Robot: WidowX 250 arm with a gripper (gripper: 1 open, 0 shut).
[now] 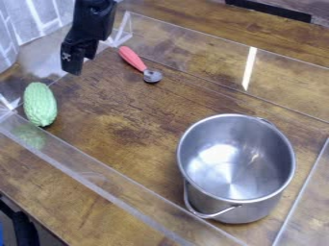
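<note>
My black gripper [75, 60] is raised at the upper left of the camera view, above and behind a green corn cob-like vegetable [40, 104] that lies on the wooden table near the left clear wall. Whether the fingers are open or shut is hard to make out; nothing is visible hanging from them. A red-handled tool [134, 61] with a round metal end lies right of the gripper.
A large steel pot [234, 164] with a handle stands at the lower right. Clear plastic walls [103, 183] border the work area. The middle of the table [148, 115] is bare.
</note>
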